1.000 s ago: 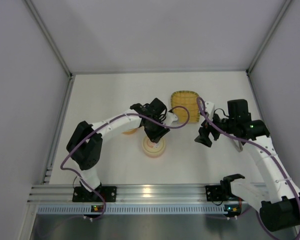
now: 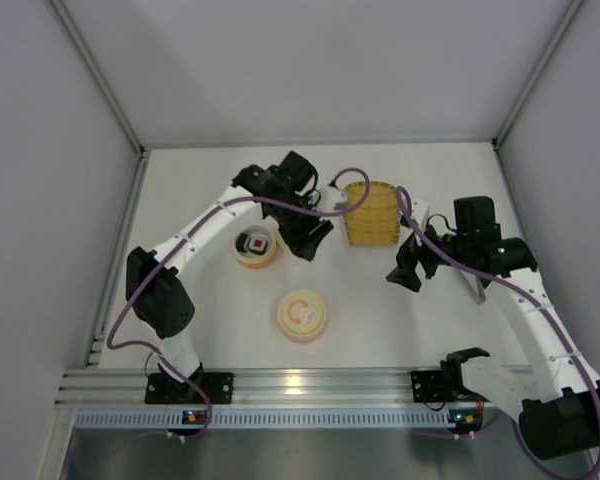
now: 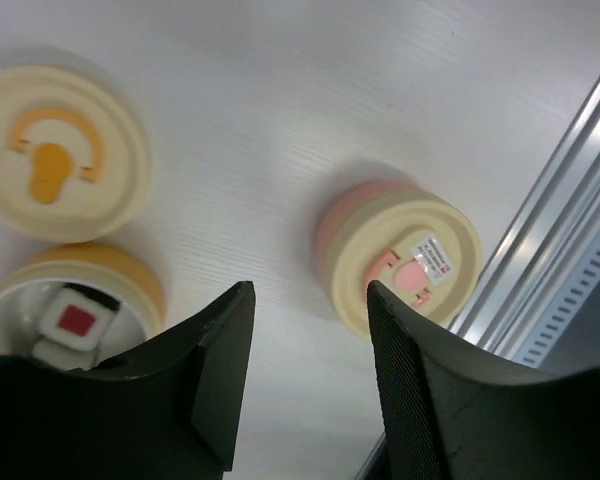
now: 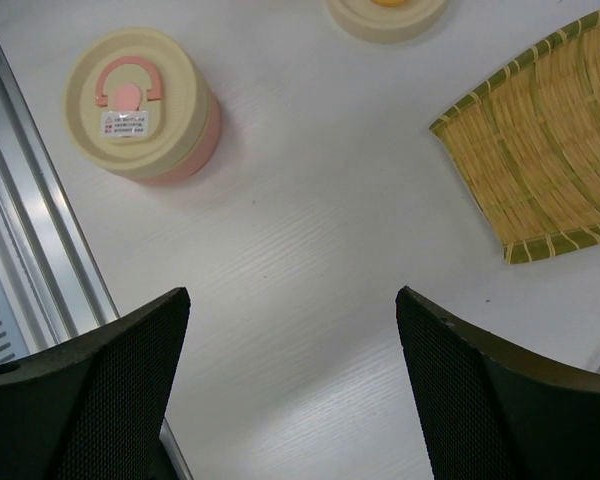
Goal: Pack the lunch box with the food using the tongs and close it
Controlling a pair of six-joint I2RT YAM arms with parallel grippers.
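A round pink lunch box (image 2: 302,315) with its cream lid on stands near the front edge; a handle and label (image 3: 433,258) top the lid. My left gripper (image 2: 310,247) is open above the table, behind this box, with nothing between its fingers. An open yellow box (image 2: 255,262) at the left holds small items, one with a red square (image 3: 76,320). Its neighbour in the left wrist view is a loose cream lid (image 3: 90,205) with an orange handle. Right of centre, my right gripper (image 2: 406,272) hangs open and empty.
A woven bamboo tray (image 2: 371,225) lies at the back, right of centre. Some pale object (image 2: 472,287) is partly hidden behind the right arm. Bare table shows between the pink box and the right gripper. A metal rail (image 2: 290,380) borders the front.
The pink box has shifted a little toward the front edge. My left gripper has moved back and away from the pink box, leaving its lid uncovered. The right arm has barely moved.
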